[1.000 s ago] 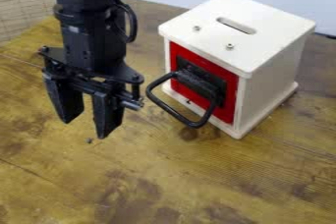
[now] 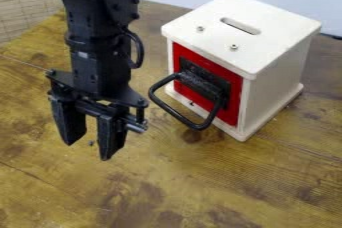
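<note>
My gripper (image 2: 90, 130) hangs at the left, open, with its two black fingers apart and nothing seen between them. To its right stands a white box (image 2: 247, 34) with a slot and two screws on top and a red front panel (image 2: 225, 115). A black wire handle (image 2: 190, 115) sticks out from that front toward my gripper, apart from it.
The wooden table (image 2: 201, 187) is bare across the front. A woven mat (image 2: 27, 2) lies at the back left, and a pale surface runs along the back right edge.
My gripper has moved slightly down and a little to the right. The box and its handle look the same.
</note>
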